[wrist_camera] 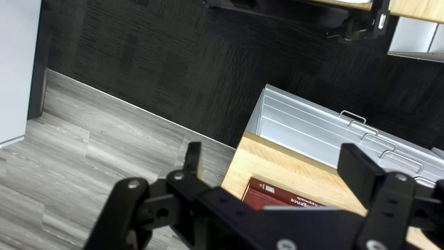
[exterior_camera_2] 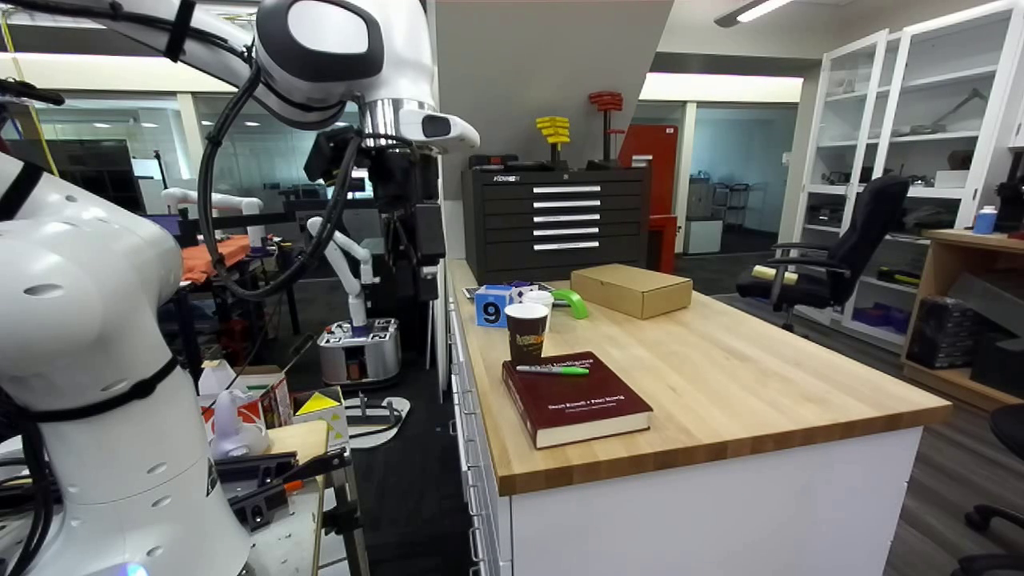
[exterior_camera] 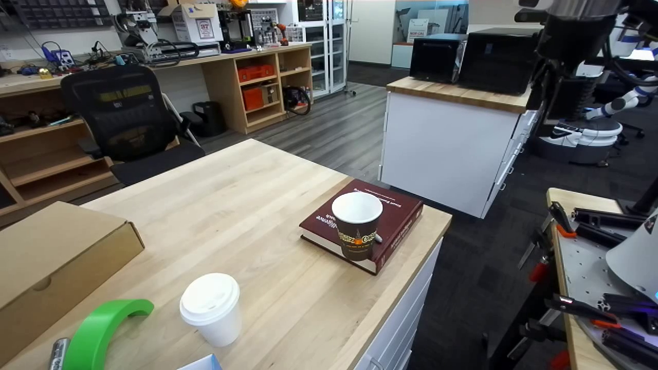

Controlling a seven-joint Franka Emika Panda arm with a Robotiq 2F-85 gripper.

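My gripper stands open with nothing between its fingers, the two pads wide apart in the wrist view. It hangs high beside the table, as exterior view 2 shows at the dark gripper (exterior_camera_2: 419, 254). A maroon book (exterior_camera: 395, 213) lies flat near the table's corner. A brown paper cup (exterior_camera: 356, 231) with a white inside stands upright at one edge of the book. On the cover lies a green-capped marker (exterior_camera_2: 552, 370), mostly hidden behind the cup in exterior view 1. Only part of the book (wrist_camera: 266, 198) shows below the gripper in the wrist view.
A white lidded cup (exterior_camera: 213, 308), a green arch (exterior_camera: 102, 330), a cardboard box (exterior_camera: 68, 246) and a blue-and-white number block (exterior_camera_2: 492, 307) stand elsewhere on the table (exterior_camera_2: 749, 365). Bare wood lies between the box and the book. Drawer handles (wrist_camera: 401, 160) stick out from the table's side.
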